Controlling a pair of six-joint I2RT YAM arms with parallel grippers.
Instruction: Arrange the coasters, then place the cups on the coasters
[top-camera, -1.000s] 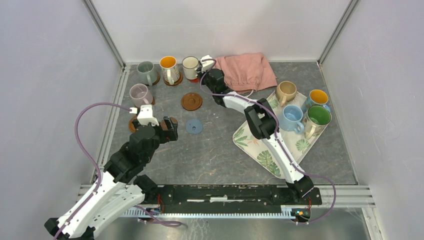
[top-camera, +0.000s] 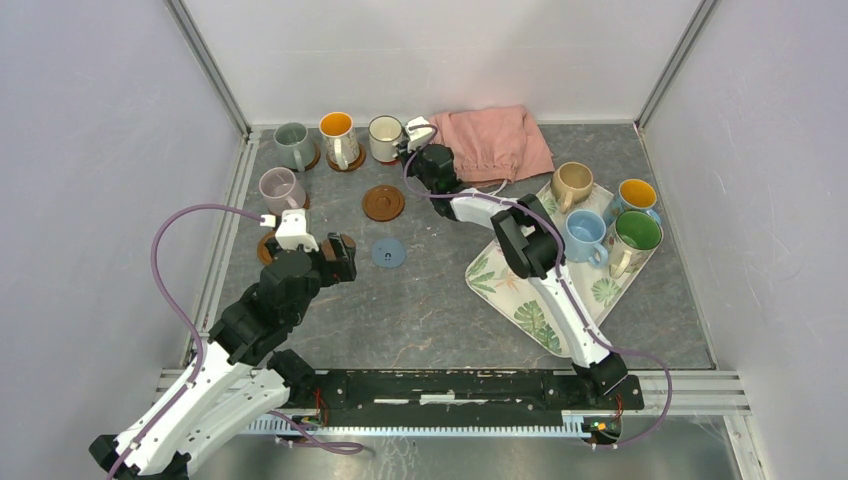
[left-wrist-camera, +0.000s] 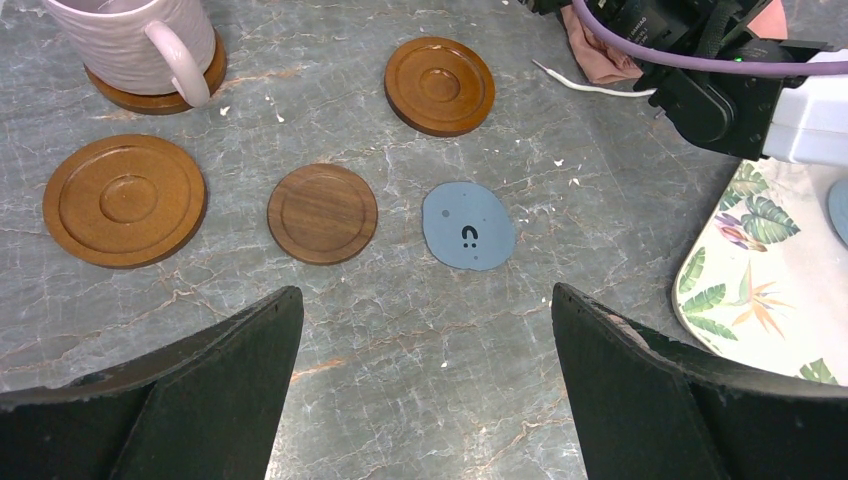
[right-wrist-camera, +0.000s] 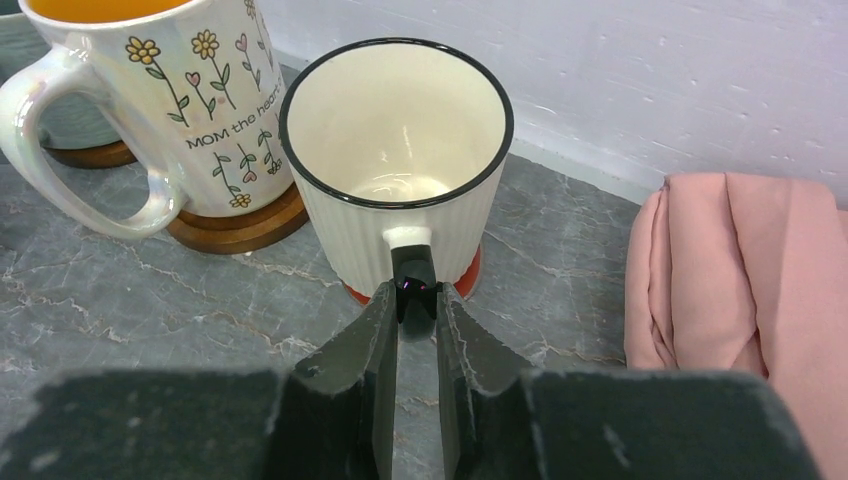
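Note:
A cream cup with a black rim (right-wrist-camera: 345, 215) stands upright over a red coaster (right-wrist-camera: 471, 280), most of which the cup hides; whether the cup rests fully on it I cannot tell. My right gripper is shut on the cup's black-tipped handle. From above, the same cup (top-camera: 384, 138) is at the back of the table, just left of the right gripper (top-camera: 408, 148). Over the front left of the table, my left gripper is open with only bare tabletop seen between its fingers.
A flowered mug (right-wrist-camera: 215, 120) on its coaster is close left of the cup. Pink folded cloth (top-camera: 495, 140) lies to the right. Free coasters include a brown one (top-camera: 383, 203) and a blue one (top-camera: 388, 252). A leaf-patterned tray (top-camera: 520, 305) with several mugs is at right.
The cup and the right gripper have shifted slightly right and toward the front, covering more of the red coaster in the top view. The left arm has stayed still.

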